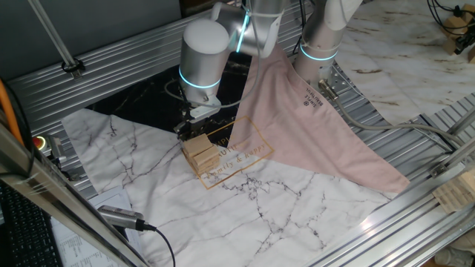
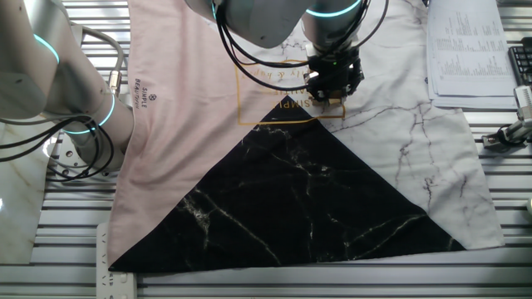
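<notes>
A small stack of pale wooden blocks (image 1: 200,154) stands on the marble-patterned cloth (image 1: 289,215), at the edge of the gold-framed lettering. Right behind the stack, in exterior view 1, is my black gripper (image 1: 184,133), pointing down and very close to the blocks or touching them; which of the two cannot be told. Its fingers are small and dark there, so their opening does not show. From the other side, in exterior view 2, the gripper (image 2: 332,90) and its cables hide nearly all of the stack.
The cloth also has a pink part (image 1: 297,133) and a black part (image 2: 291,199), both clear of objects. A metal rail (image 1: 59,37) and a cabled device (image 1: 122,217) stand at the left. More wooden pieces (image 1: 456,194) lie at the right edge.
</notes>
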